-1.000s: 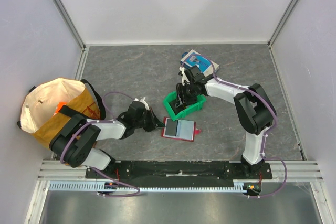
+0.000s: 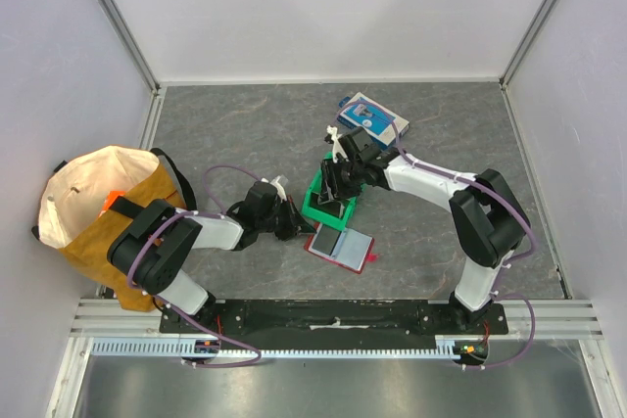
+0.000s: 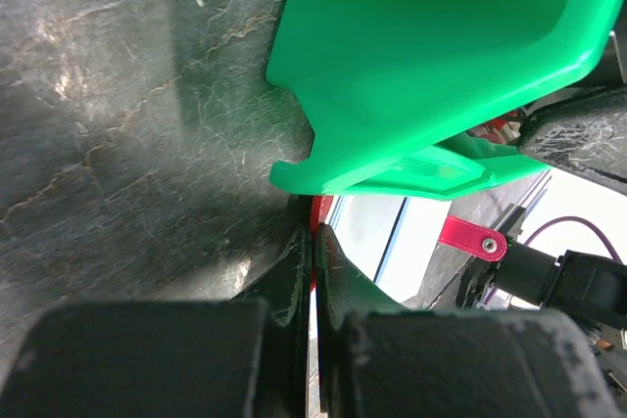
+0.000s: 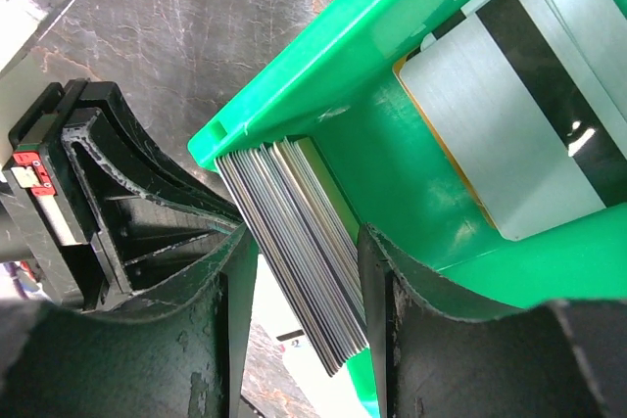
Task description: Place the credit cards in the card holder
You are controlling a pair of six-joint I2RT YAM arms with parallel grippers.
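Observation:
The card holder point(image 2: 341, 248) lies open, its red edge showing near the table's front. My left gripper is shut on that thin red edge point(image 3: 315, 214) at the fingertips. Behind the holder stands a green tray point(image 2: 311, 205). Inside it, a stack of cards point(image 4: 294, 242), edges up, leans by the tray wall in the right wrist view. My right gripper straddles this stack, a finger on either side; whether the fingers press on it cannot be told. Another silver card with a black stripe point(image 4: 480, 95) lies flat on the tray floor.
A blue and white box point(image 2: 367, 119) sits behind the right gripper. To the left stands a tan bag point(image 2: 147, 198) with an open top. Bare table is free at the back left and on the right.
My left gripper has come right to the holder's left edge, and the holder has turned clockwise. The right gripper is slightly further left than a second ago, and the green tray has shifted and turned too.

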